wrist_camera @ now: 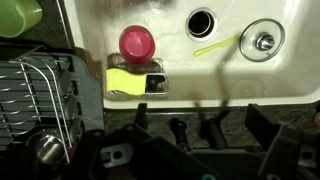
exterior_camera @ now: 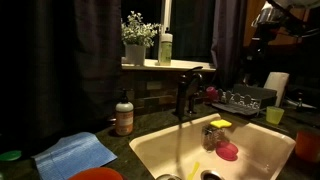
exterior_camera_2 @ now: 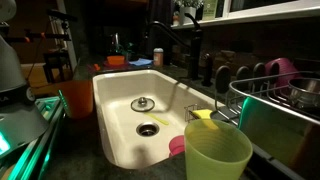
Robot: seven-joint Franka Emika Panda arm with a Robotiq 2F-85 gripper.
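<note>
My open gripper hangs above the counter by the sink's faucet edge in the wrist view, with nothing held between its fingers. Exterior view 1 shows the arm and gripper (exterior_camera: 262, 35) high at the upper right. Inside the white sink (wrist_camera: 155, 35) lie a small red bowl (wrist_camera: 137, 43), a yellow-green utensil (wrist_camera: 215, 46) and a glass lid with a knob (wrist_camera: 263, 41). A yellow sponge (wrist_camera: 126, 81) sits in a clear holder at the sink's edge. Beside the sink stands a yellow-green cup (exterior_camera_2: 217, 150).
A dish rack (wrist_camera: 35, 100) with dishes flanks the sink. The dark faucet (exterior_camera: 186, 92) rises behind it. On the counter are a soap bottle (exterior_camera: 124, 115), a blue cloth (exterior_camera: 73, 155) and an orange container (exterior_camera_2: 77, 98). Much of the sink floor is clear.
</note>
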